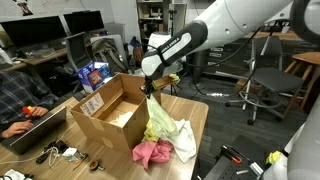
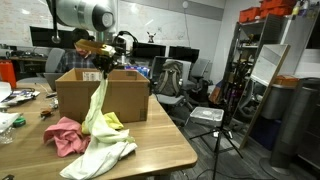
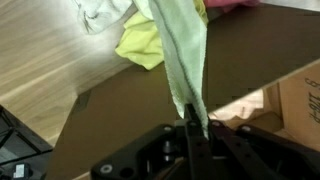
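Note:
A pale whitish-green cloth point(image 2: 97, 152) hangs from my gripper, which is shut on its upper end. Its lower part hangs over a white cloth that rests on the table, spread in front of the box in exterior view 2. My gripper is raised to about the rim of the open cardboard box point(image 1: 96, 130), beside its near wall. Under and beside the hanging cloth lies a yellow cloth point(image 3: 141, 42). A pinkish-red cloth point(image 1: 152, 152) is bunched on the table near the box. Inside the box, something pale pink point(image 3: 240, 104) shows in the wrist view.
Scissors point(image 1: 95, 164), cables and small items lie on the table left of the box. A laptop point(image 1: 40, 129) stands farther left. Bare tabletop point(image 2: 165, 150) lies to the right in exterior view 2; a tripod stands beyond the table edge.

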